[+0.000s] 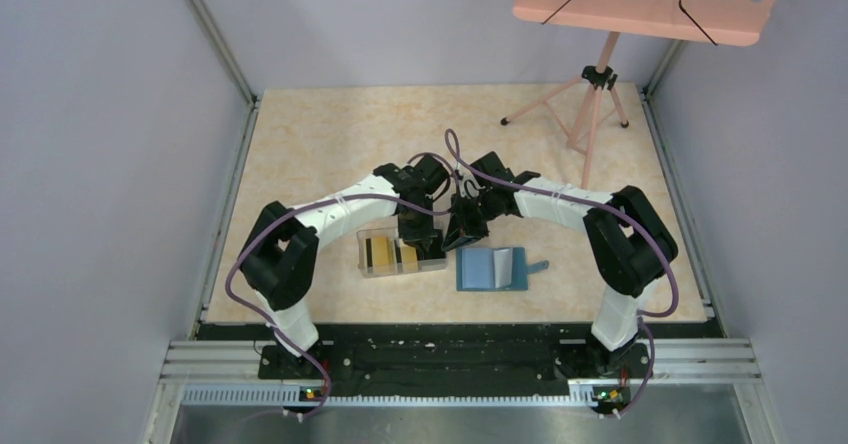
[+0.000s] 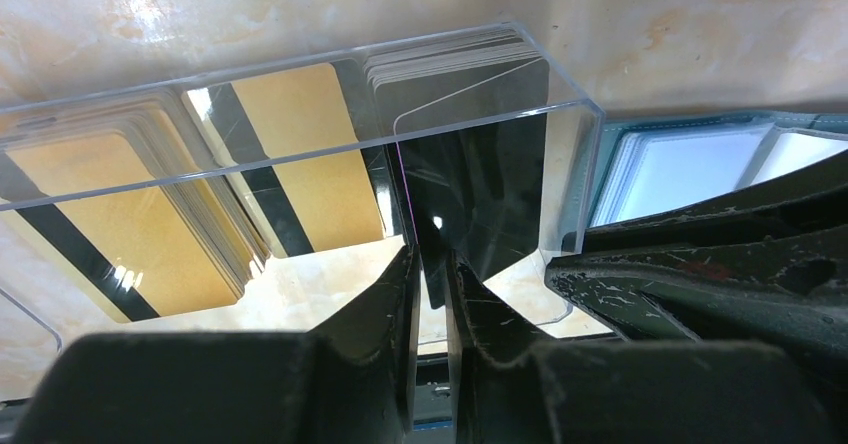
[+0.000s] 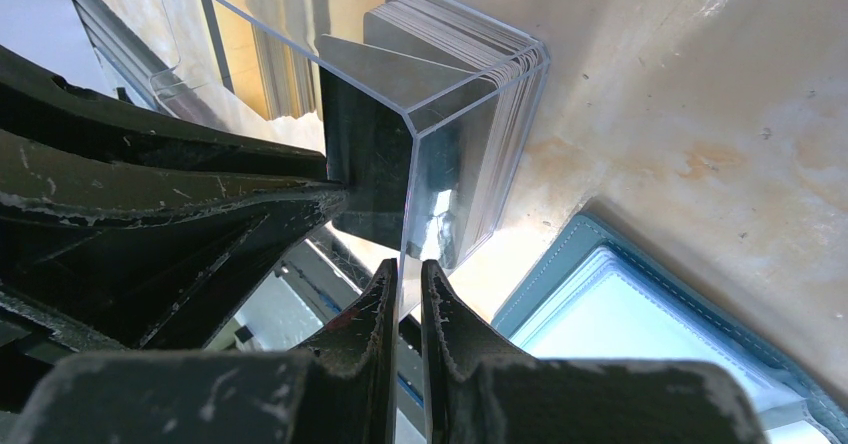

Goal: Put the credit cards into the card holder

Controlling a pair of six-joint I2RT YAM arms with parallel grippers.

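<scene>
A clear box holds cards in sections: gold cards at left and middle, dark cards at the right end, one tilted out from the stack. My left gripper is over that dark section, its fingertips close together with a small gap at the card's lower edge. My right gripper is shut on the box's right end wall. Beside the box lies the blue card holder, open, with a white sleeve.
A pink stand occupies the back right. The left and back of the table are otherwise clear. Both arms meet closely above the box.
</scene>
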